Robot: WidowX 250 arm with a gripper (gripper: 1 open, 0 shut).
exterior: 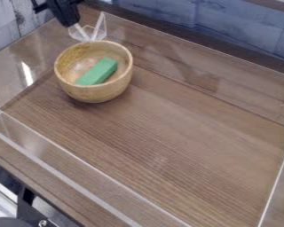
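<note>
A wooden bowl (117,74) sits on the table at upper left, holding a green block (97,70). Behind it, at the top left edge of the view, is the black gripper (56,18), mostly cut off by the frame; its fingers are too small and dark to read. A white, partly transparent object (88,28) stands just behind the bowl.
The wooden table (180,142) is bare across its middle, right and front. A blue-grey wall (227,22) runs along the back, with a pale edge at the left.
</note>
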